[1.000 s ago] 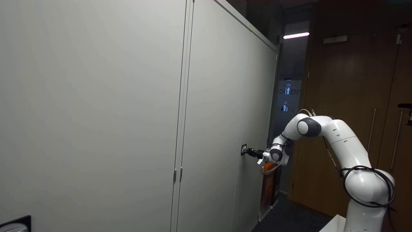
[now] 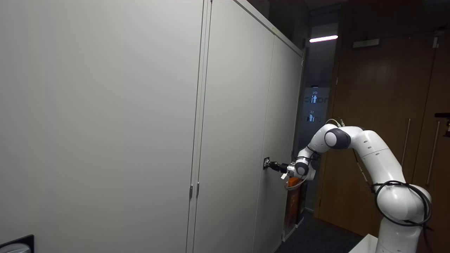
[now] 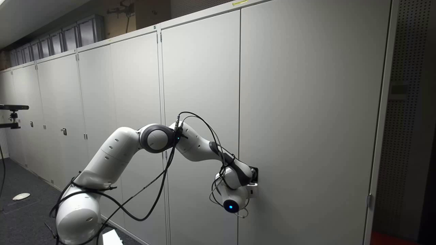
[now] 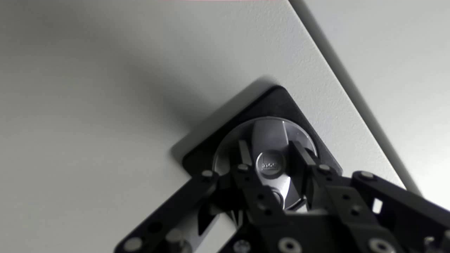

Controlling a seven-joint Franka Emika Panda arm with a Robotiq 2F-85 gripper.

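A silver turn handle [image 4: 270,137] sits in a round recess on a black square plate [image 4: 276,100], mounted near the edge of a grey cabinet door [image 4: 126,177]. The fingers of my gripper stand on either side of the handle's grip, shut on it. In exterior view 1 the gripper [image 2: 270,164] reaches the plate from the right. From exterior view 2 the wrist hides most of the handle, and only part of the black plate [image 3: 255,174] shows. The cabinet doors stand closed, a narrow seam between them.
Further grey cabinets [image 3: 135,90] run along the wall to the left in exterior view 2. Black cables [image 3: 141,218] hang loosely from the arm. An orange item [image 2: 291,198] stands beyond the cabinet's far end, and wooden doors [image 2: 375,105] are behind the arm.
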